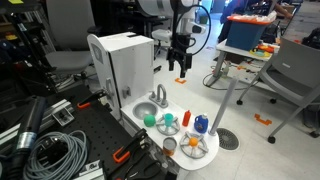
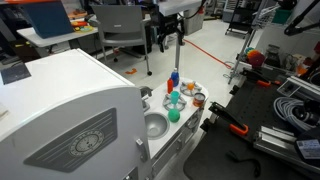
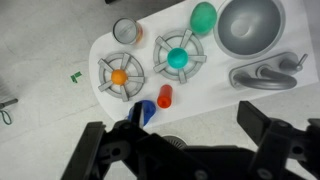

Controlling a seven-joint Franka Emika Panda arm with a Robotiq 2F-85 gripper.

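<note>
My gripper stands open above the white toy kitchen counter, its two dark fingers wide apart and nothing visible between them. In exterior view 1 the gripper hangs well above the counter, near the faucet. A small red object lies just beyond the gap between the fingers in the wrist view. Close to it is a blue object, near the left finger. A teal item and an orange item sit on the two grey burners. Beside the sink is a green ball.
A metal cup stands at the counter's front corner. The grey faucet rises behind the sink. A white cabinet stands at the counter's end. Black table holds coiled cable; the floor behind is mostly clear.
</note>
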